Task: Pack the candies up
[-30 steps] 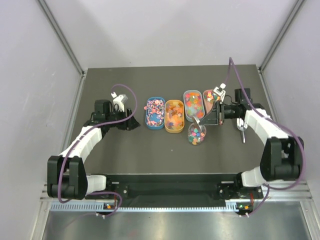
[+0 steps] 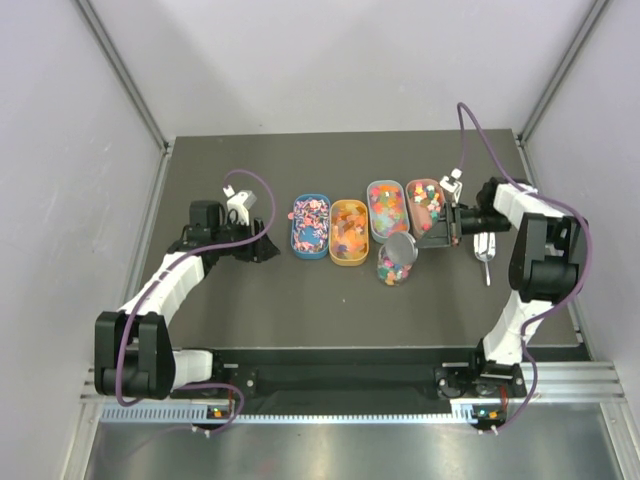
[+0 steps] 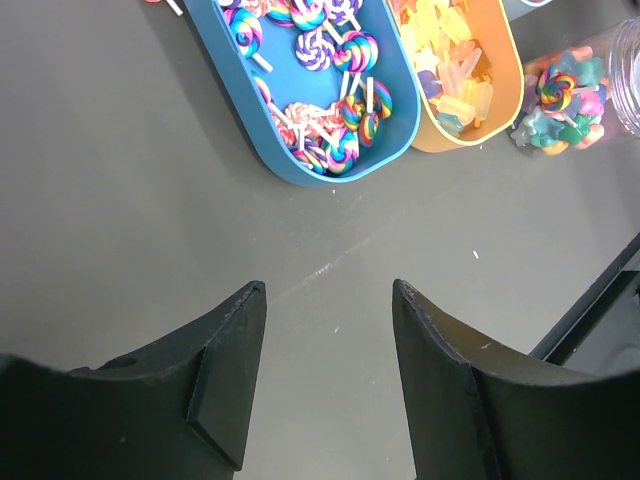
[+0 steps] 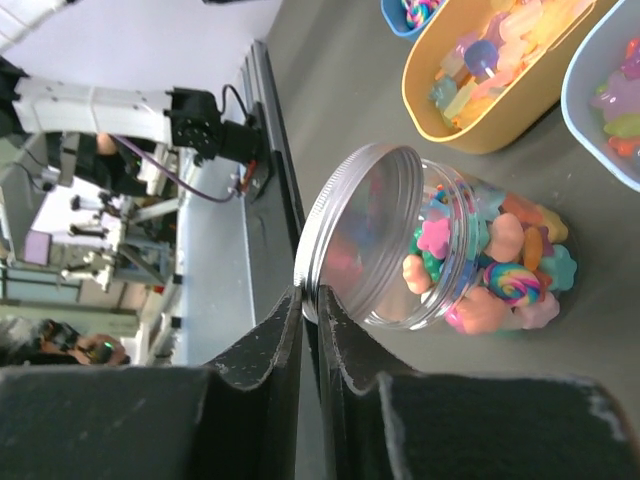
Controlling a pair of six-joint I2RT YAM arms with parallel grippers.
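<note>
The clear jar stands on the table in front of the bins, filled with mixed candies. Its round lid is clear with a ridged rim. My right gripper is shut on the lid's edge, the fingertips close together around it. In the right wrist view the lid overlaps the jar's mouth; whether they touch cannot be told. From above, the lid covers the back part of the jar. My left gripper stands open over bare table at the left, nothing between its fingers, left of the blue bin.
An orange bin, a pale bin and a pinkish bin hold candies behind the jar. Right of my right gripper lies a scoop. One lollipop lies outside the blue bin. The table's front middle is free.
The lid has turned from nearly edge-on to showing its round face from above. My right gripper and wrist have shifted and rotated with it. The left arm and bins have stayed put.
</note>
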